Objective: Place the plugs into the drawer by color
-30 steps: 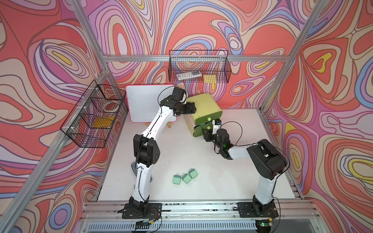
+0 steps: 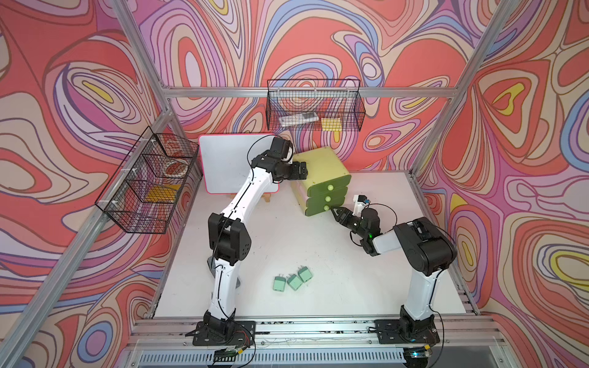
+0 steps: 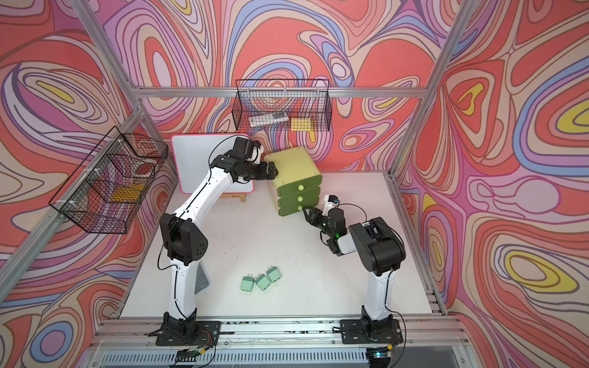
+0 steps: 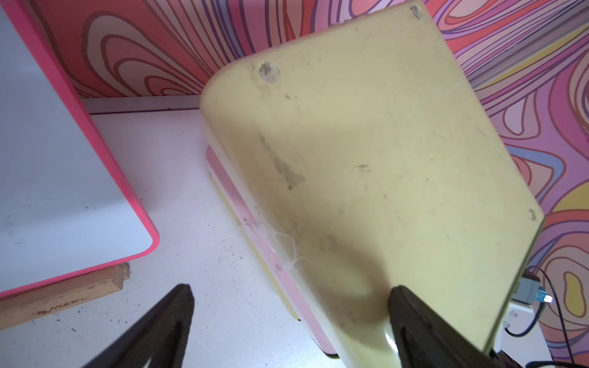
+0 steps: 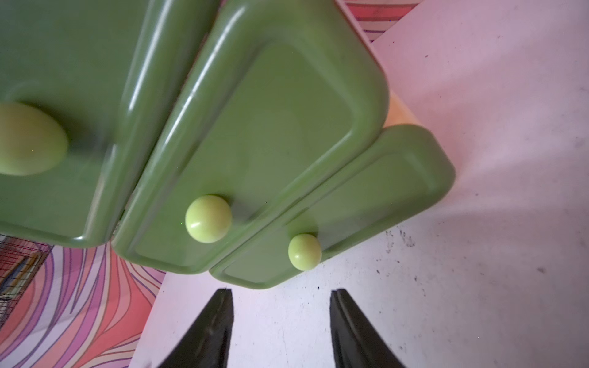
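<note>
A yellow-topped drawer unit stands at the back centre, its green fronts with round knobs flush in the right wrist view. My left gripper is open at the top's left side, one finger on or just over the top. My right gripper is open just in front of the drawer fronts, nothing between its fingers. Three mint-green plugs lie at the front centre of the table.
A whiteboard stands left of the unit. Wire baskets hang at the left and back. The middle and right rear of the table are clear.
My right gripper has moved right and away from the drawer fronts. The middle drawer front looks more closed than a second ago. The left arm is nearly still.
</note>
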